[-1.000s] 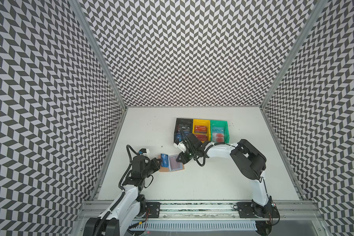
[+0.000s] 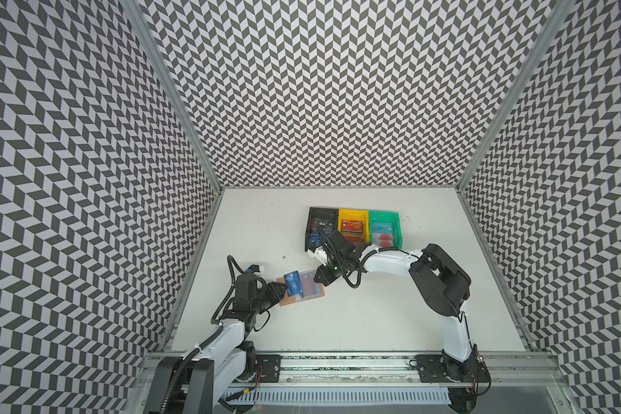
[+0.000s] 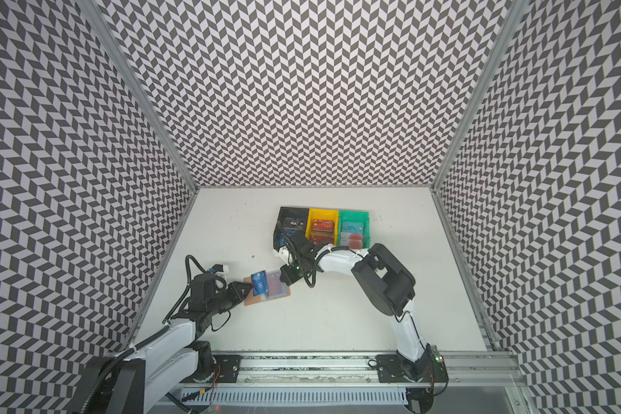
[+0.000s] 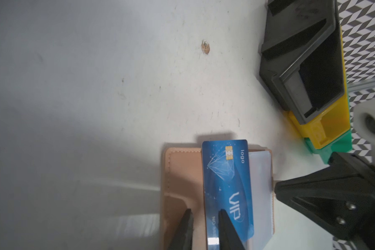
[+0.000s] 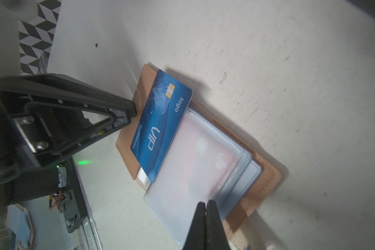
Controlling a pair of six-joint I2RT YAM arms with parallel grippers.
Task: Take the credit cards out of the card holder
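Observation:
The tan card holder (image 4: 181, 175) lies open on the table, its clear sleeves (image 5: 183, 162) showing a pinkish card underneath. A blue VIP card (image 4: 225, 183) lies over those sleeves toward the holder's left part. My left gripper is at the holder's left, part open, one finger over the tan cover and the other at the blue card's lower part; I see nothing clearly held. My right gripper is shut over the right part of the sleeves, nothing visible between its fingers.
Behind the holder stand three bins: black (image 2: 322, 214), yellow (image 2: 354, 215) and green (image 2: 384, 217), each with cards inside. The right arm reaches across in front of them. The front middle and right of the table are clear.
Over the last second my left gripper has shifted slightly right, and the blue card sits a little further right and down on the holder. The right arm has shifted slightly rightward.

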